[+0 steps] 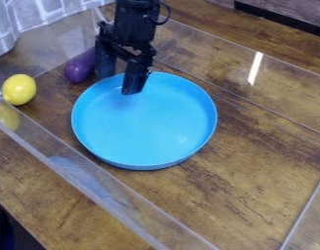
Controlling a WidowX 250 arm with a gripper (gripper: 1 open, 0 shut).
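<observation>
A black gripper [118, 71] hangs at the top of the camera view, over the back-left rim of a large blue plate [143, 127]. Its fingers stand apart, and I see nothing held between them. Just to its left a purple eggplant [79, 65] lies on the table, partly behind the gripper. A yellow lemon-like object [20, 90] sits at the left edge, left of the plate. The plate is empty.
The wooden table [254, 166] is clear to the right of the plate and in front of it. Clear plastic walls run along the left side, and a dark edge lies at the top right.
</observation>
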